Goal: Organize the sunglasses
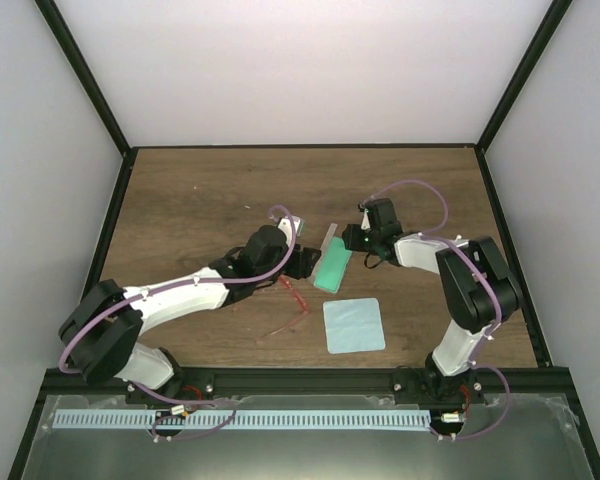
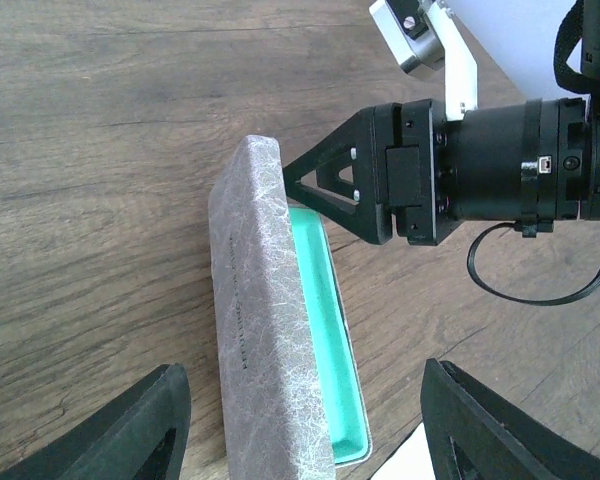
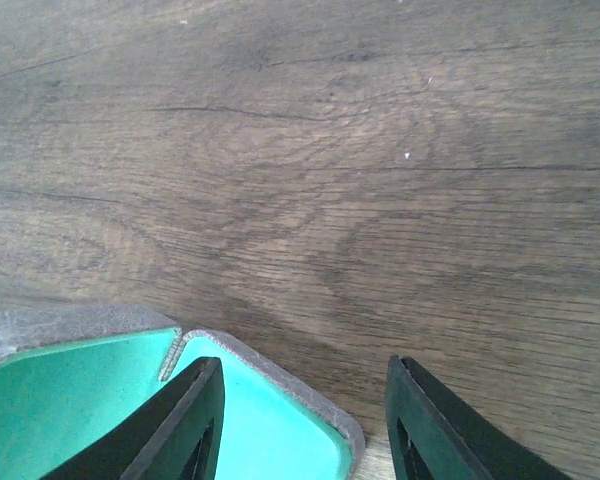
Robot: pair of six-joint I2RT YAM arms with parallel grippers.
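Observation:
An open glasses case with teal interior point(image 1: 331, 265) lies mid-table, its grey lid point(image 2: 260, 310) standing along its left side. My left gripper point(image 1: 310, 262) is just left of the case, fingers apart with nothing between them; in the left wrist view the lid lies ahead between them. My right gripper point(image 1: 350, 237) is at the case's far end, fingers apart over its teal corner point(image 3: 260, 410). Red sunglasses point(image 1: 292, 296) lie left of the case, partly under the left arm.
A light blue cloth point(image 1: 354, 325) lies flat at the front, below the case. The back of the table is clear.

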